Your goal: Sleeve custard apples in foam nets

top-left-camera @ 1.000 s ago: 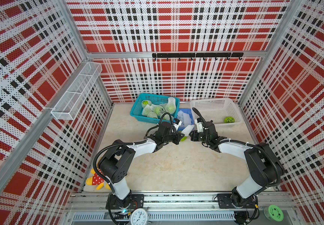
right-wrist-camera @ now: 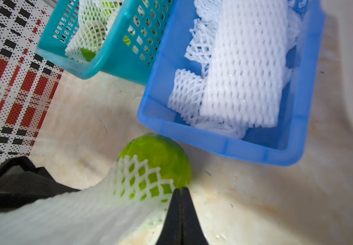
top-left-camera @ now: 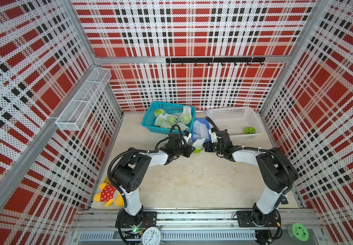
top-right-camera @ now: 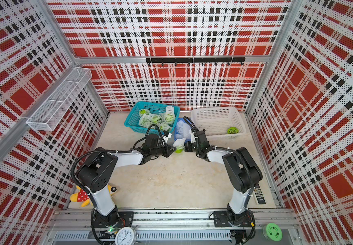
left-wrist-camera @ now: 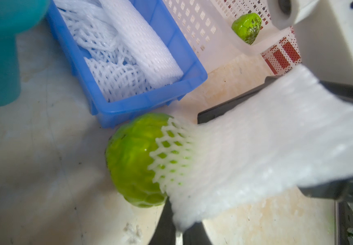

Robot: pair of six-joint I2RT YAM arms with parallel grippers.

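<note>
A green custard apple [left-wrist-camera: 137,159] rests on the table in front of the blue bin, its one side inside a white foam net [left-wrist-camera: 266,147]. The net's mesh rim crosses the fruit, leaving the far part bare; the long tail extends off it. My left gripper [top-left-camera: 193,150] is shut at the net's edge, its fingertips partly hidden behind the foam in the left wrist view. From the other side, my right gripper is shut with its tips at the net's rim against the fruit. Both appear to pinch the thin foam.
Spare nets [right-wrist-camera: 245,61] lie in the blue bin [right-wrist-camera: 225,147]. Left of it, a teal basket [top-left-camera: 148,122] contains several netted fruits. A white basket [top-left-camera: 219,132] at the back right has one bare custard apple [top-left-camera: 249,130]. The front table is clear except for a plush toy at the left and a remote at the right.
The net's tail has swung more upright over the fruit. Both grippers have shifted a little left, and the fruit has moved slightly left with them.
</note>
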